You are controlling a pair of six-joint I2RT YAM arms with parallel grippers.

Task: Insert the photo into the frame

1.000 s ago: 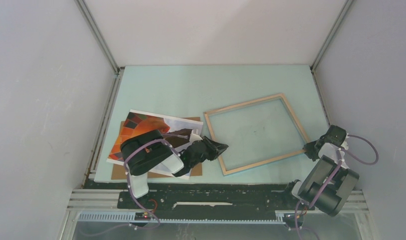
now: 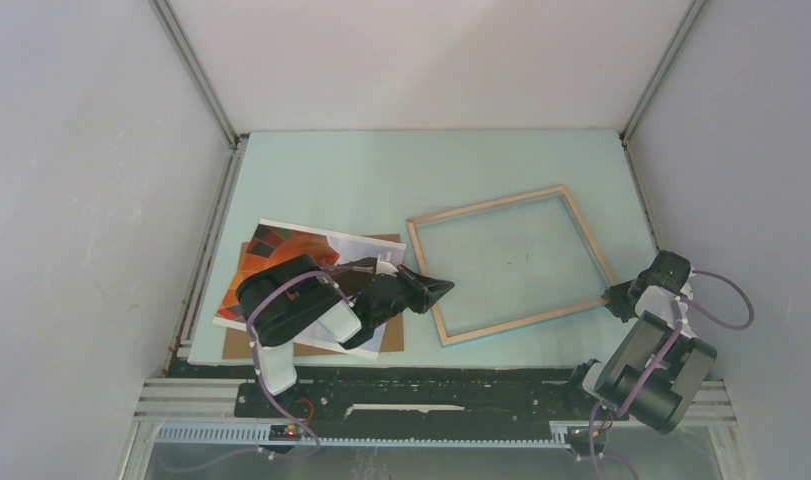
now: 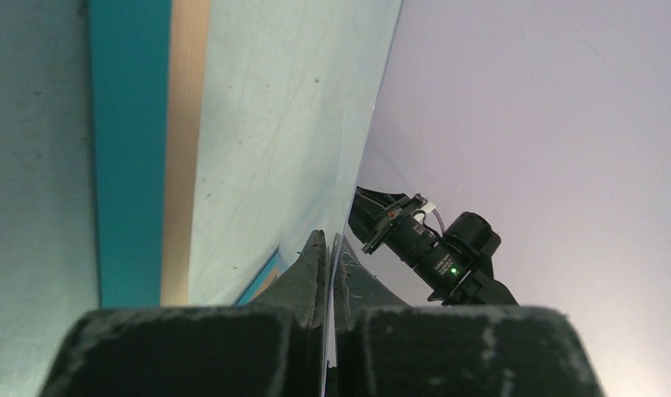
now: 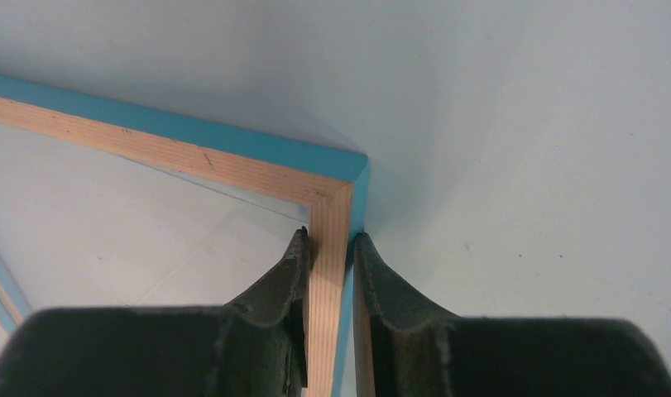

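The photo (image 2: 281,254), with orange and dark areas, lies on the table at left, partly under my left arm. A light wooden frame (image 2: 489,208) with a blue outer edge lies turned slightly beside it. My right gripper (image 2: 611,300) is shut on the frame's near right side, and in the right wrist view the wooden bar (image 4: 328,273) passes between its fingers. Above the frame's left side, my left gripper is shut on the edge of a thin clear sheet (image 3: 352,153). How that sheet sits across the frame's inside is hard to see.
Under the photo is a brown board (image 2: 243,346). The back of the pale table (image 2: 431,160) is clear. Grey walls stand on both sides, the right one (image 2: 741,200) close to my right arm.
My left gripper's fingers have come together. The frame's near left corner has shifted back very slightly. The right arm and the photo look unmoved.
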